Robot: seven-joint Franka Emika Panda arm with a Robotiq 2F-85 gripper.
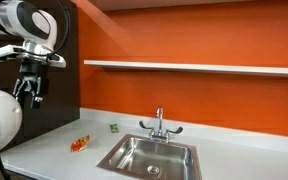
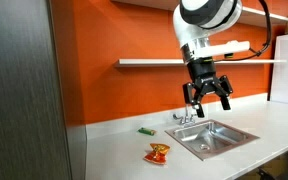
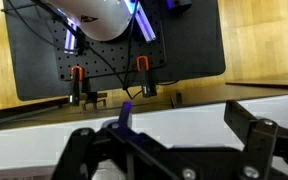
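Observation:
My gripper (image 2: 210, 103) hangs high above the counter, its two fingers spread apart with nothing between them. In the first exterior view the gripper (image 1: 28, 95) is at the far left, pointing down. The wrist view has its dark fingers (image 3: 256, 135) wide apart at the lower edge. A red-and-orange item (image 1: 80, 143), perhaps a packet, lies on the counter left of the sink; the same item (image 2: 157, 153) is well below the gripper in the second exterior view. Farther back lies a small green item (image 2: 147, 131). Neither item appears in the wrist view.
A steel sink (image 1: 106, 162) with a tap (image 1: 160, 126) is set into the white counter (image 2: 114, 160). A long white shelf (image 1: 204, 69) runs along the orange wall. Below the wrist camera are my base plate (image 3: 199, 60) and clamps with orange handles (image 3: 143, 64).

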